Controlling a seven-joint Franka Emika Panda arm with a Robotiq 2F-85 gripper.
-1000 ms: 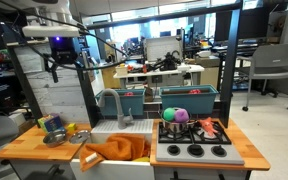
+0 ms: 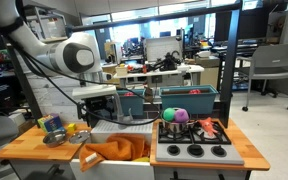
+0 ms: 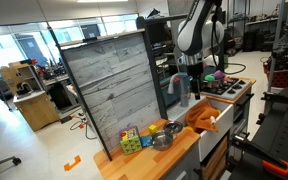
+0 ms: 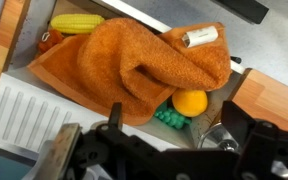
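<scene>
My gripper is open, its dark fingers apart along the bottom of the wrist view with nothing seen held. In exterior view 1 the gripper (image 2: 99,104) hangs above the sink side of the counter, higher than the orange towel (image 2: 114,149). The crumpled towel (image 4: 134,65) lies in an open drawer, with a small white object (image 4: 199,37) on top. Around it show a yellow corn cob (image 4: 75,23), an orange-yellow round item (image 4: 190,102) and green grapes (image 4: 171,115). Part of the drawer's contents is hidden under the towel.
The stove (image 2: 199,143) carries a pot (image 2: 174,129) with purple and green items at its top. Metal bowls (image 2: 54,138) stand on the left wooden counter. Two teal baskets (image 2: 188,100) hang behind, and a faucet (image 2: 114,108) rises near the gripper.
The arm has come down and to the right in exterior view 1, bringing the gripper from high at the left toward the sink and drawer. The towel and other objects have not visibly moved.
</scene>
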